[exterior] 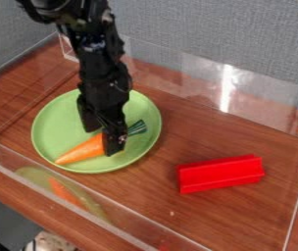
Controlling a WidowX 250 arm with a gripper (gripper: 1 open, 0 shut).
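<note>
My black gripper point(106, 137) is lowered over a green plate point(60, 127), its fingers open and down at an orange toy carrot point(81, 151) with a green top, which lies on the plate. The fingers hide part of the carrot's upper end, and whether they touch it I cannot tell.
A red block point(220, 175) lies on the wooden table point(223, 132) to the right. Clear low walls line the front left and back edges. The table between plate and block is bare.
</note>
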